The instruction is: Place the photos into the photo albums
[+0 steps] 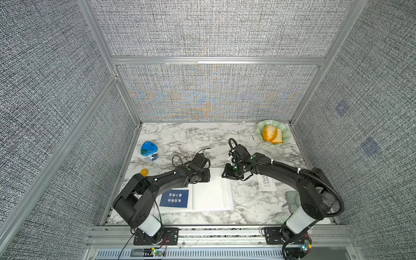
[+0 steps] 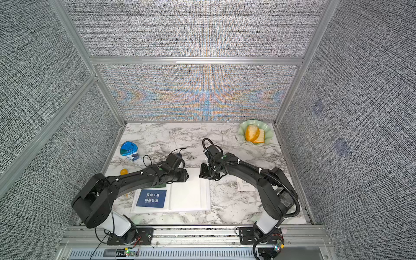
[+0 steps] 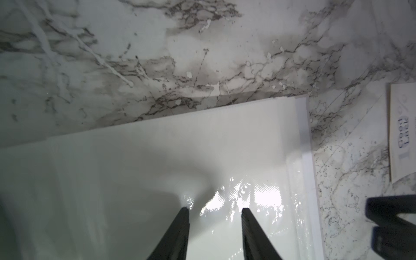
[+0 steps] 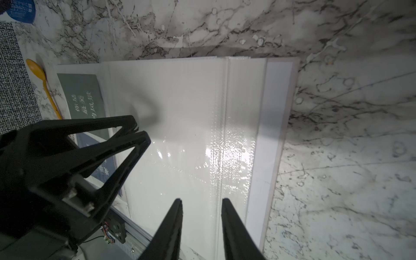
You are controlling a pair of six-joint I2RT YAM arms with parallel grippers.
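An open album holds a blue card on its left page, with a dark green card beside it; its right page is a blank, glossy sleeve. A printed "Good Luck" paper lies on the table right of the album. My left gripper hangs over the blank page, fingers parted, nothing between them. My right gripper is above the album's right part, also open and empty, close to the left one.
A blue-lidded cup and orange spoon are at the left. A green bowl with bread stands back right. The back middle of the table is clear.
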